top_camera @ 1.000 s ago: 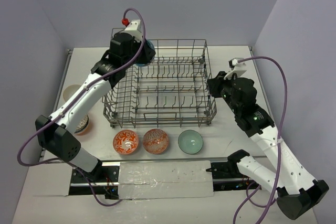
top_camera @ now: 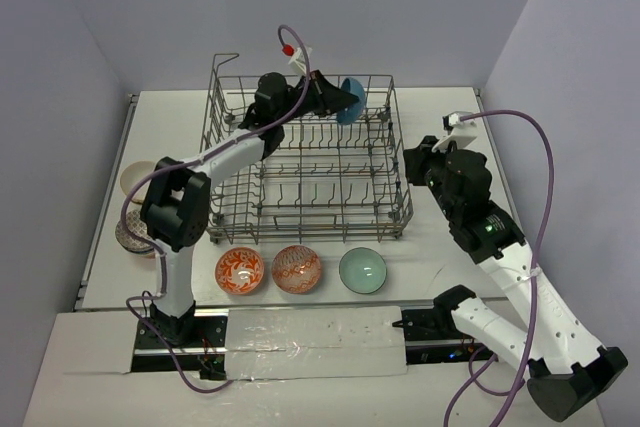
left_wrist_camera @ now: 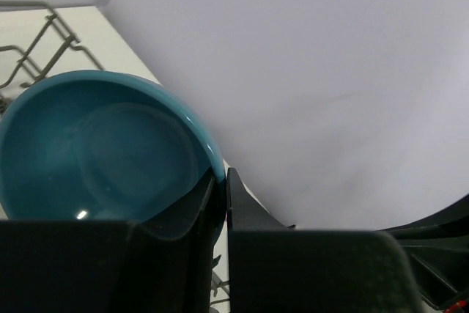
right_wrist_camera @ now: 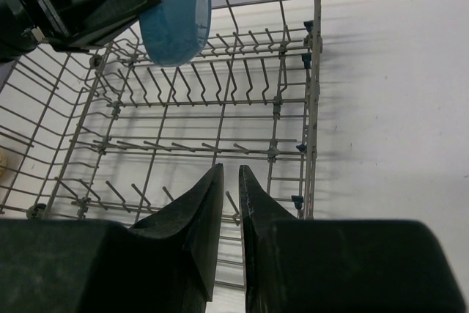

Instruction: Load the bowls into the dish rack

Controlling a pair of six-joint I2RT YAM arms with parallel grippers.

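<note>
A blue bowl [top_camera: 354, 111] hangs tilted on its side over the back right part of the wire dish rack [top_camera: 318, 215]. My left gripper is shut on the rim of this bowl [left_wrist_camera: 102, 144]. In the right wrist view the bowl [right_wrist_camera: 172, 16] appears above the back rows of tines, apparently clear of them. Beyond the rack's right side, my right gripper [top_camera: 411, 164] is shut; only a narrow gap with nothing visible in it shows between its fingers. An orange patterned bowl [top_camera: 240, 270], a brownish patterned bowl [top_camera: 297, 269] and a green bowl [top_camera: 362, 270] sit in front of the rack.
At the left lie a cream bowl [top_camera: 134, 179] and a patterned bowl [top_camera: 128, 235], both partly hidden by the left arm. The rack's tines [right_wrist_camera: 198, 148] hold no dishes. White table [right_wrist_camera: 396, 108] right of the rack is clear.
My left gripper has carried the blue bowl rightward along the back of the rack, from the back left to the back right. The right arm has shifted only slightly rightward.
</note>
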